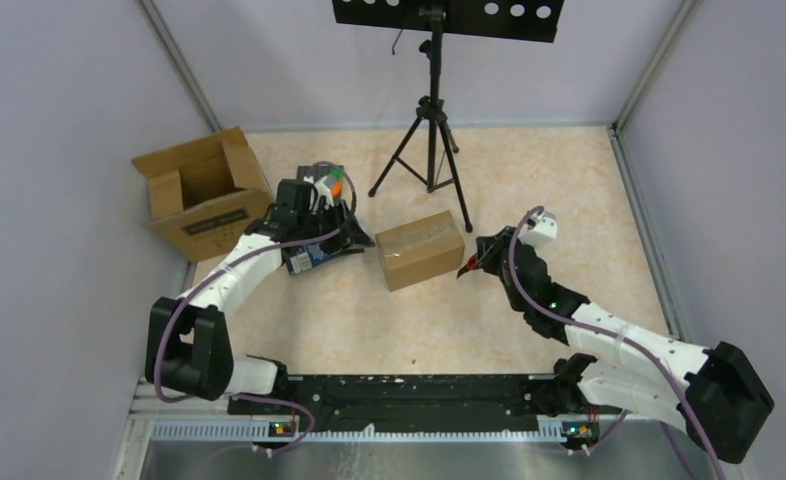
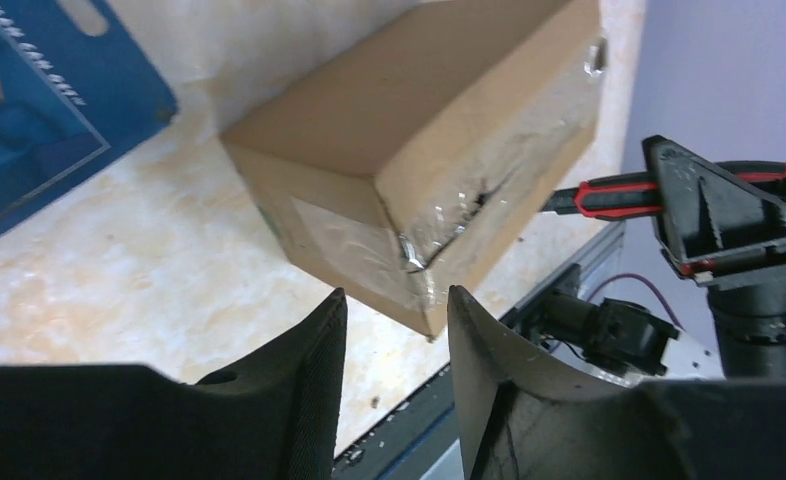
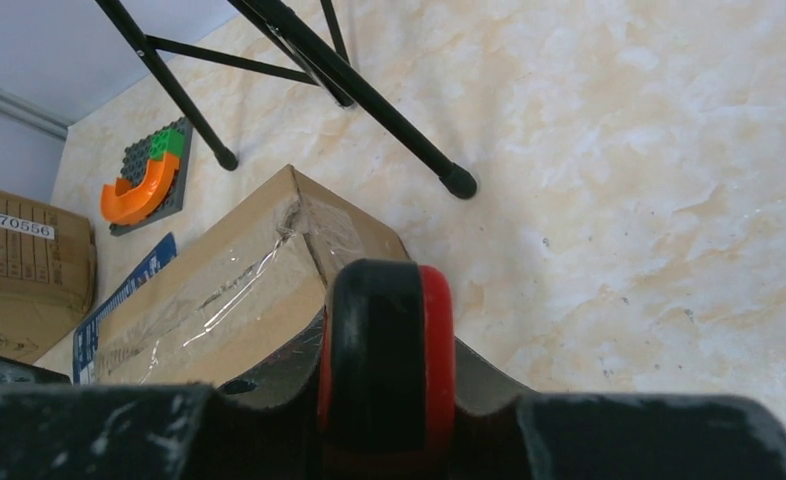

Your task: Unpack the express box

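Note:
A taped brown carton [image 1: 419,262] sits on the mid-table. Its clear tape [image 2: 559,110] looks wrinkled, with a dark slit near one corner in the left wrist view. Just off the carton's left side, my left gripper is open, its fingers apart with nothing between them. My right gripper [image 1: 483,256] is shut on a red and black cutter [image 3: 384,360], to the right of the carton. The cutter's blade end points down toward the table in the top view; in the right wrist view, the handle hides it.
An open empty-looking box [image 1: 214,225] stands at the back left. Near it lie a blue flat pack [image 2: 59,120] and a grey board with an orange piece [image 3: 141,195]. Black tripod legs [image 1: 456,190] rise behind the carton. The right and front table areas are clear.

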